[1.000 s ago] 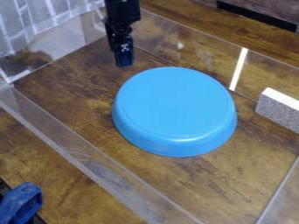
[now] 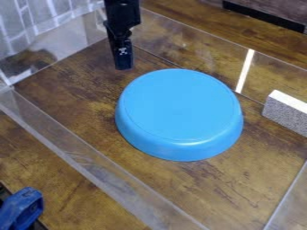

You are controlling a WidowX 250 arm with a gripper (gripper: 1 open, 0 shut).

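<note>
The black gripper (image 2: 121, 56) hangs at the upper left of the work area, its tip low over the wooden floor. Whether its fingers are open or shut, or hold anything, is too small and dark to tell. An upturned blue round bowl or pan (image 2: 179, 111) lies in the middle, to the lower right of the gripper and apart from it.
A speckled pale block (image 2: 286, 112) sits at the right. Clear low walls border the wooden surface (image 2: 74, 97). A blue object (image 2: 20, 209) is at the lower left, outside the walls. The floor left of the bowl is free.
The gripper has shifted slightly down and to the left. The blue bowl and the block are unmoved.
</note>
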